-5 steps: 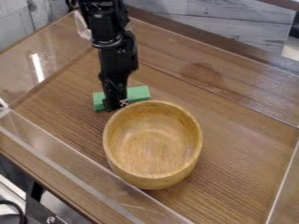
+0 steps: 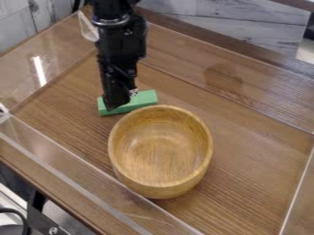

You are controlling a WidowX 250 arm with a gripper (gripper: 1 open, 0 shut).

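Note:
My black gripper (image 2: 117, 92) hangs from the top of the view, its fingertips just above the left part of a green block (image 2: 138, 100) lying on the wooden table. It looks shut, with nothing seen between its fingers; whether it touches the block is unclear. A round yellow-tan bowl (image 2: 160, 151) sits just in front of the block, toward the camera.
The wooden table (image 2: 245, 101) is bare on the right and at the back. A pale marbled surface (image 2: 258, 23) runs along the back right. Dark cables lie at the lower left, off the table's edge.
The gripper has risen slightly and shifted a little left, uncovering more of the green block. The block and the bowl look unmoved.

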